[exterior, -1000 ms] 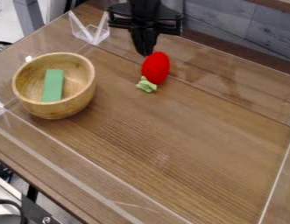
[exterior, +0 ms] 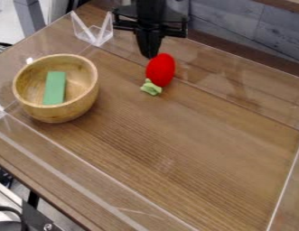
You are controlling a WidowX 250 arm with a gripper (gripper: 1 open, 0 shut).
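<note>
My black gripper (exterior: 148, 43) hangs at the top centre, just above and behind a red oval object (exterior: 160, 69); whether it is open or shut is hard to make out. A small pale green piece (exterior: 152, 87) lies just in front of the red object. A wooden bowl (exterior: 81, 95) at the left holds a green block (exterior: 55, 87).
A clear plastic-looking item (exterior: 94, 29) stands at the back left. The centre and right of the wooden table (exterior: 194, 158) are otherwise bare. A raised wooden edge runs along the back right, and dark cables show beyond the table at lower left.
My gripper has lowered slightly over the last second. The objects on the table have not visibly moved.
</note>
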